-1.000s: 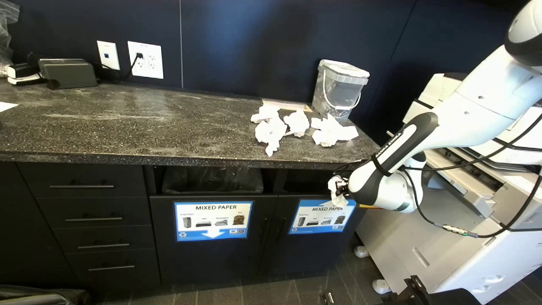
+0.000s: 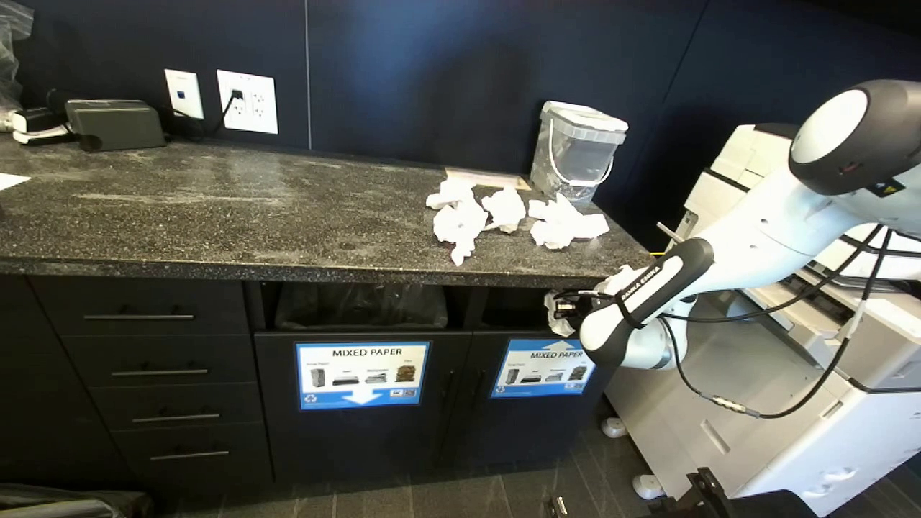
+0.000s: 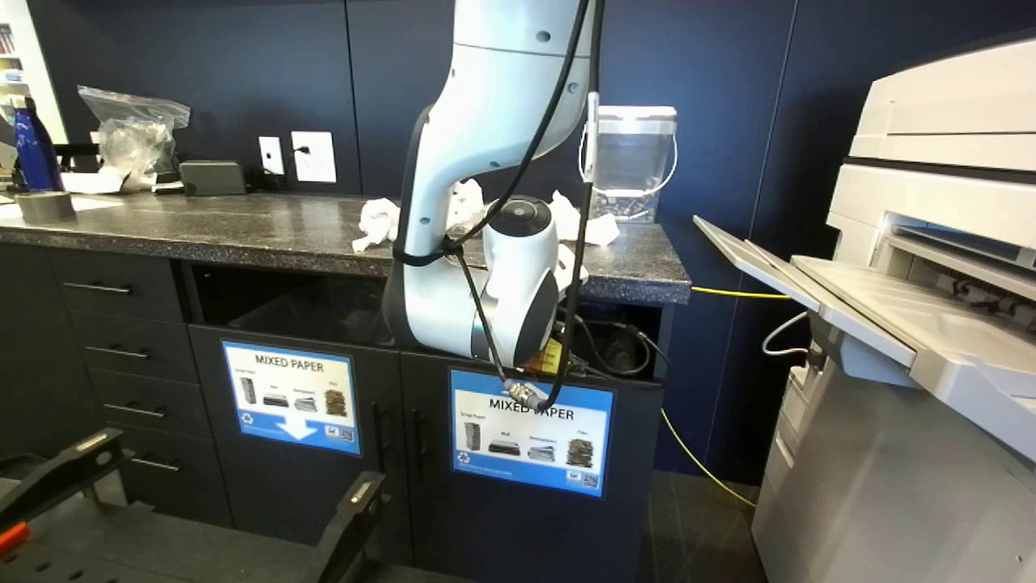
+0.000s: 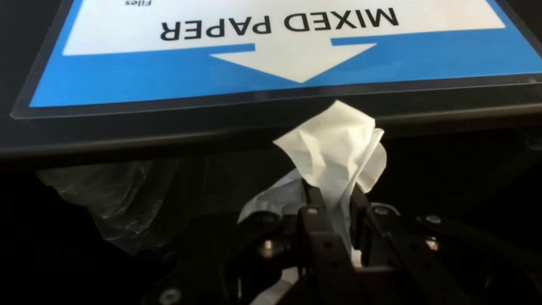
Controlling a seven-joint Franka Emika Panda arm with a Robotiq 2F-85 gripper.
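A crumpled white paper (image 4: 330, 147) is pinched between the black fingers of my gripper, which is shut on it; one corner sticks out past the fingertips. In exterior view 1 my gripper (image 2: 565, 306) is at the right-hand cabinet opening (image 2: 518, 308), just below the countertop edge, with the paper (image 2: 559, 321) showing around it. The arm itself hides the gripper in exterior view 2. Several crumpled white papers (image 2: 460, 221) lie on the dark countertop (image 2: 259, 207), toward its right end.
Below the openings are cabinet doors with "MIXED PAPER" signs (image 2: 363, 375). Clear plastic lining (image 4: 117, 198) hangs inside the dark opening. A lidded clear bucket (image 2: 578, 151) stands on the counter's back right. Close on the right is a large printer (image 3: 932, 243).
The arm has moved left and slightly up, carrying the paper from in front of the right sign to the opening's edge. The papers on the counter are unmoved.
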